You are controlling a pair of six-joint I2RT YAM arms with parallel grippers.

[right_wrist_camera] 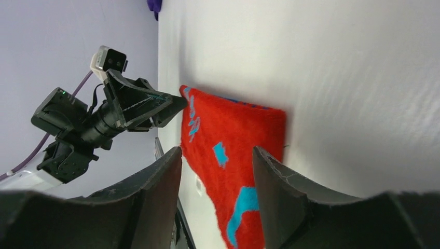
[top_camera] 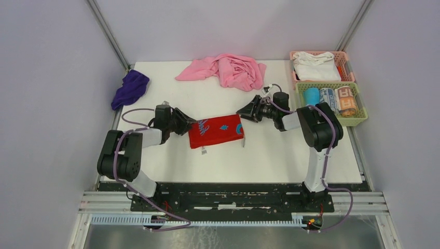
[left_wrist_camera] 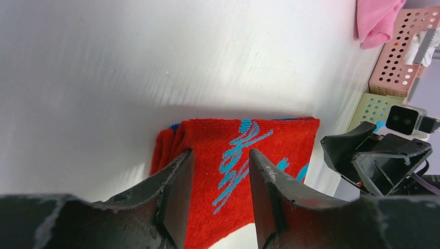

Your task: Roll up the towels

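Note:
A red towel with blue lettering (top_camera: 215,132) lies folded flat in a long strip across the middle of the table. My left gripper (top_camera: 189,124) is at its left end, fingers parted over the upper left corner; in the left wrist view the folded edge (left_wrist_camera: 202,129) sits between and beyond the fingertips. My right gripper (top_camera: 242,113) stands at the upper right corner, and in the right wrist view its parted fingers are over that end (right_wrist_camera: 259,129). Neither visibly grips the cloth.
A pink cloth (top_camera: 228,70) lies at the back, a purple cloth (top_camera: 129,88) at the left edge. At the back right stand a pink basket (top_camera: 317,53) with white cloths and a green basket (top_camera: 358,115) with rolled towels. The front of the table is clear.

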